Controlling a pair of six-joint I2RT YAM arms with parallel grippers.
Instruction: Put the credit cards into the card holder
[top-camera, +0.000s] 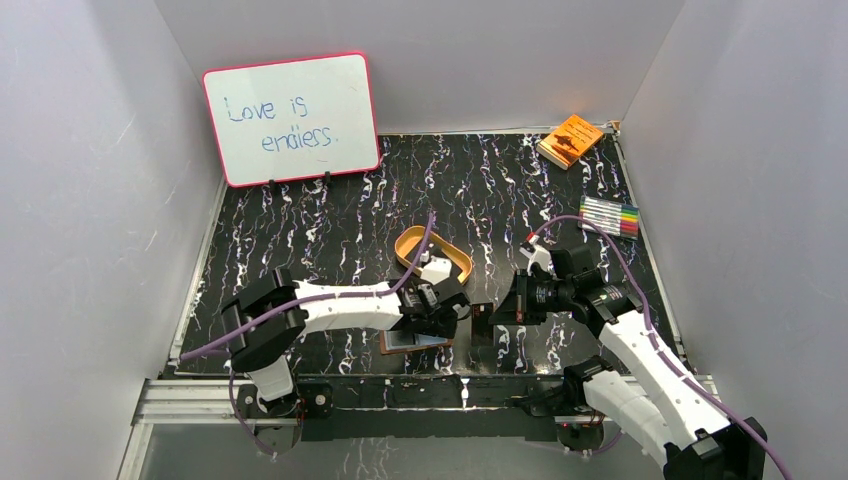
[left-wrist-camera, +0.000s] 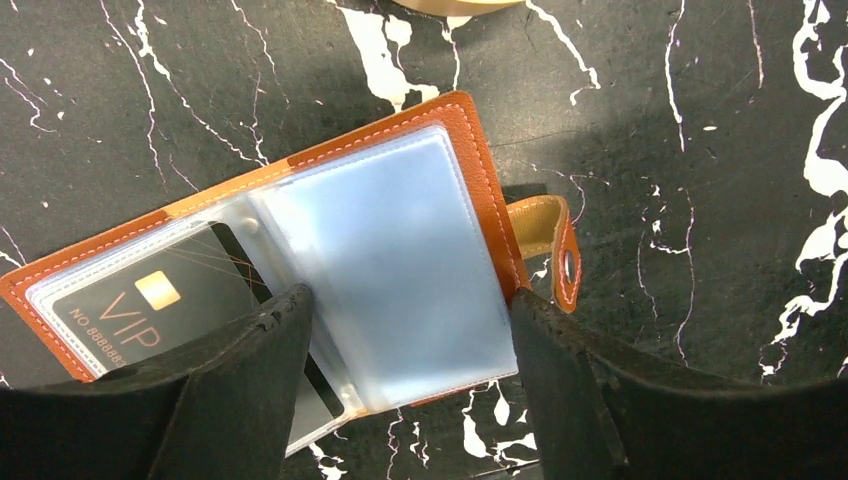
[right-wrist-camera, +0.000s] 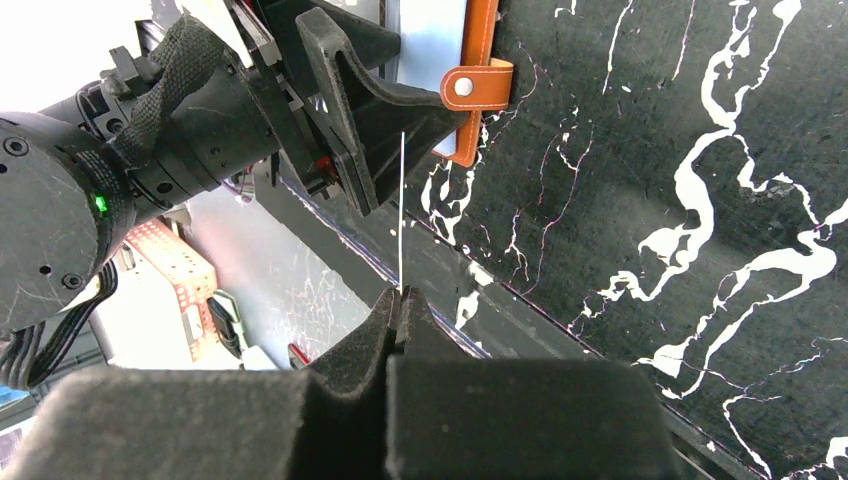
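Observation:
The brown card holder (left-wrist-camera: 480, 180) lies spread on the table. In its left clear pocket sits a dark VIP card (left-wrist-camera: 140, 335); the right pocket (left-wrist-camera: 400, 240) looks empty. My left gripper is over the holder, part open, its fingertips either side of the right pocket; whether they touch it I cannot tell. My right gripper is shut on a thin card (right-wrist-camera: 402, 200), seen edge-on there. From above it is a dark card (top-camera: 482, 325), held just right of the holder, which the left arm partly covers.
An oval tan tray (top-camera: 458, 258) stands behind the left gripper, partly hidden. Colored pens (top-camera: 609, 217) and an orange book (top-camera: 570, 140) lie at the right back; a whiteboard (top-camera: 292, 120) stands at the left back. Bare table stretches between them.

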